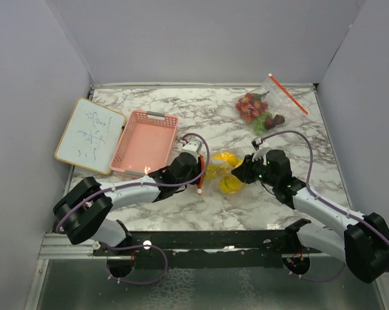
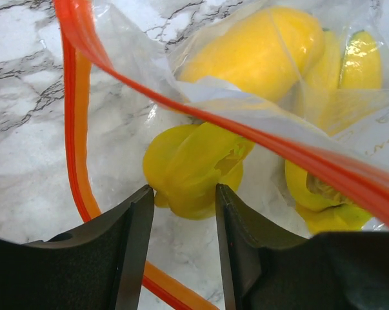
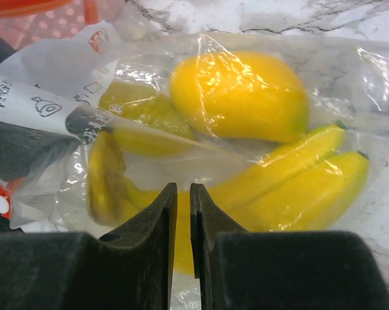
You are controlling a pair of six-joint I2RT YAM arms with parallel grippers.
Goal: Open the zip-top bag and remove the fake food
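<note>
A clear zip bag with orange seal (image 1: 200, 175) holds yellow fake food: a mango (image 2: 252, 48), bananas (image 3: 297, 200) and a pepper (image 2: 194, 171). In the left wrist view the seal gapes, and my left gripper stands part open at the mouth, fingertips by the pepper. My right gripper is over the bananas at the bag's other end, fingers close together with a narrow gap; whether anything is between them is unclear.
A pink basket (image 1: 142, 142) sits left behind my left arm, with a whiteboard (image 1: 84, 135) beside it. A second bag with fruit (image 1: 265, 106) lies at the back right. Marble table is bare around the middle back.
</note>
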